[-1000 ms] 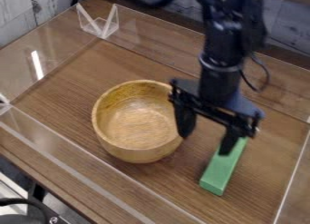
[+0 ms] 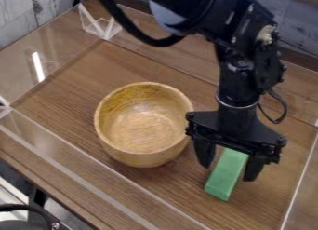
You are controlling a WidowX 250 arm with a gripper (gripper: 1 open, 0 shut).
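My black gripper (image 2: pixel 233 141) hangs low at the centre right, open, its two fingers spread either side of the top of a green rectangular block (image 2: pixel 224 181). The block lies on the wooden table. A yellow bowl (image 2: pixel 130 122) stands just left of the gripper.
The wooden table (image 2: pixel 74 75) is mostly clear at the upper left and below the bowl. A clear plastic object (image 2: pixel 102 24) sits near the back left. Pale edges border the table at the right and lower left.
The gripper has come down and forward from farther back to the top of the green block. The block and bowl look unmoved.
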